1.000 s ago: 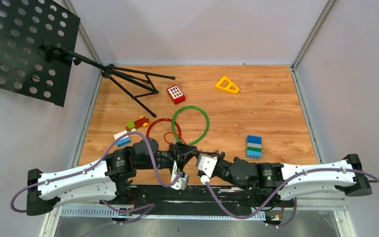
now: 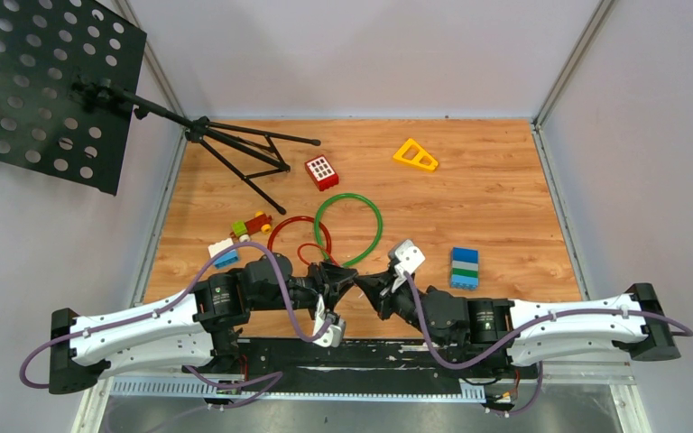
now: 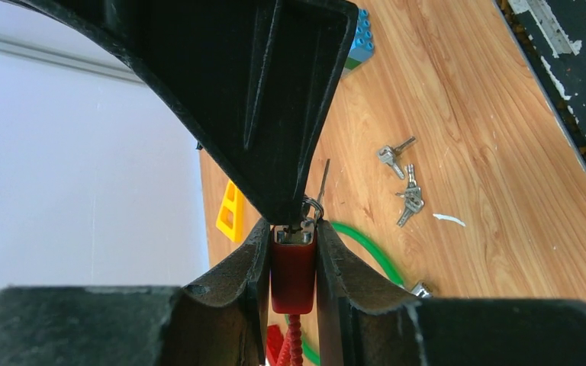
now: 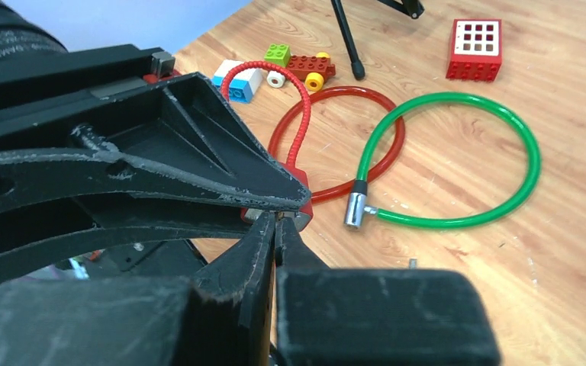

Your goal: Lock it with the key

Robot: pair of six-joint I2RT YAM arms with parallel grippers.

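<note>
A red lock body (image 3: 293,278) is held upright in my left gripper, shut on its sides. From it a red cable loop (image 4: 302,130) arches up in the right wrist view. A small key ring (image 3: 314,206) hangs at the lock's metal end, with a thin key (image 3: 324,181) sticking out beside it. My right gripper is shut, its tips right at that metal end. Whether a key head sits between those tips or in the lock is hidden by the dark finger (image 3: 275,137).
On the table lie loose keys (image 3: 410,195), a green ring lock (image 4: 532,152) and a dark red ring (image 4: 345,90). Toy blocks (image 2: 465,268) and a black stand (image 2: 235,149) are around. The table's right rear is mostly clear.
The left arm has sunk a little.
</note>
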